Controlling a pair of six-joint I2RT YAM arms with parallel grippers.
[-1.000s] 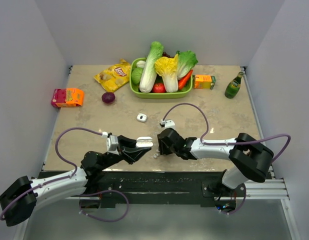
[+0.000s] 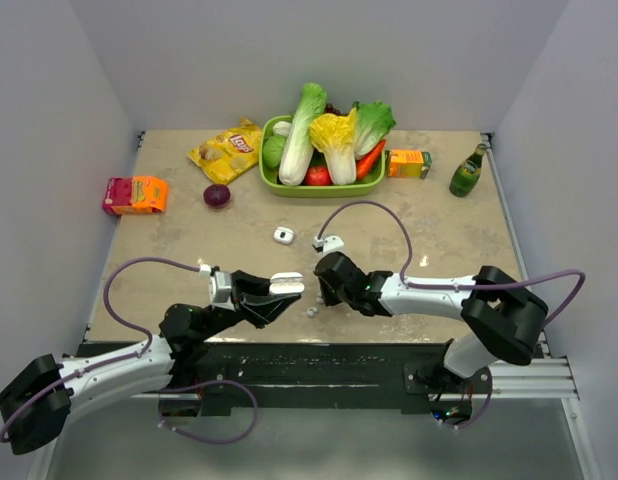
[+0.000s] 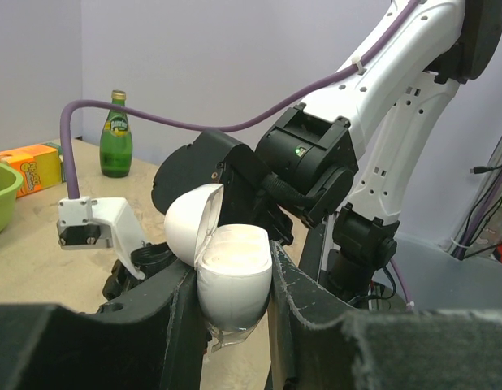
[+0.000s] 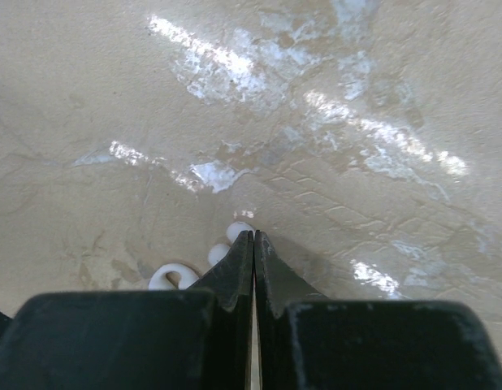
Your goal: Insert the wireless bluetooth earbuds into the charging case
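My left gripper (image 2: 272, 297) is shut on the white charging case (image 3: 233, 272), holding it above the table with its lid (image 3: 194, 221) raised. The inside of the case faces away from the left wrist view. Low over the table, my right gripper has its fingertips together with nothing between them. Just left of those tips lie small white rounded pieces (image 4: 218, 253), apparently earbud parts, partly covered by the fingers. From the top, a white earbud (image 2: 312, 312) rests on the table between the two grippers. How the earbuds are turned cannot be made out.
A white loop-shaped piece (image 4: 174, 276) lies left of the right fingers. Farther back are a small white block (image 2: 283, 235), a green vegetable basket (image 2: 319, 190), an onion (image 2: 217, 195) and a bottle (image 2: 468, 172). Mid-table right of the white block is mostly bare.
The right gripper has shifted slightly left. Its fingers missed the white earbud on the table and closed right beside it, with nothing between them. The small white pieces near its tips look farther apart than before. The left gripper and case have barely moved.
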